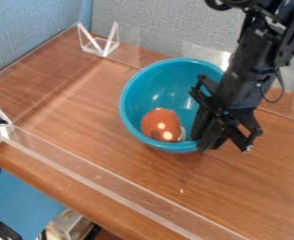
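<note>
A teal plastic bowl (144,86) stands on the wooden table, with an orange mushroom-like toy (161,124) with pale spots lying in its lower part. My black gripper (207,131) is at the bowl's right side, shut on its rim. The fingers partly hide that side of the bowl.
The wooden table (80,117) is clear left and right of the bowl. Clear plastic edging runs along its front. A white wire frame (97,42) stands at the back left, and blue objects lie at the left edge.
</note>
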